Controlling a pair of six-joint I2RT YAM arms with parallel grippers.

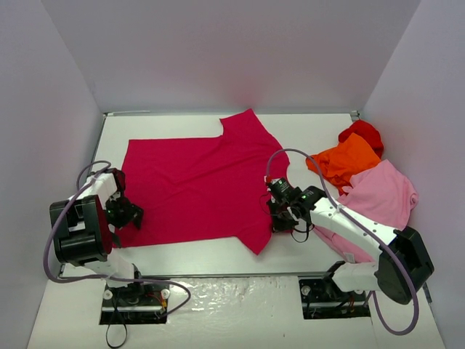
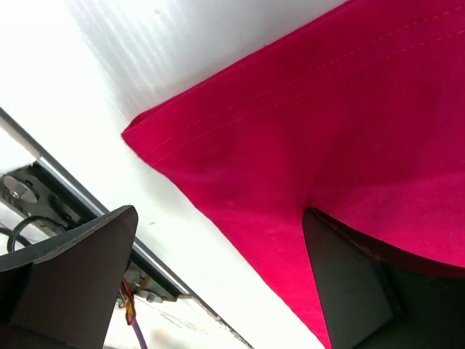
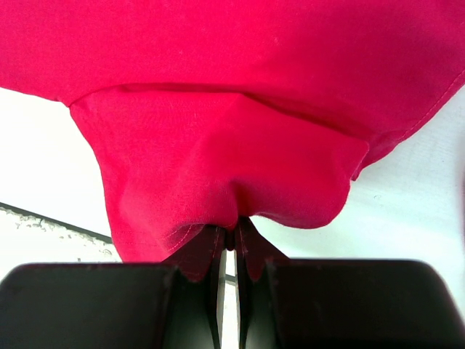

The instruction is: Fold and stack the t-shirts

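A crimson t-shirt (image 1: 196,182) lies spread flat across the white table, its hem to the left and one sleeve toward the front. My right gripper is shut on the shirt's fabric near that front sleeve (image 3: 152,167), where the cloth bunches up at the fingertips. At the shirt's front left corner, my left gripper stands open above the cloth. The stitched hem corner (image 2: 167,138) shows ahead of its wide-apart fingers (image 2: 80,276), with nothing held between them.
At the right of the table lie a pink cloth (image 1: 381,193), an orange cloth (image 1: 338,163) and a red cloth (image 1: 363,134), crumpled together. Bare table shows along the front edge (image 1: 196,260) and behind the shirt.
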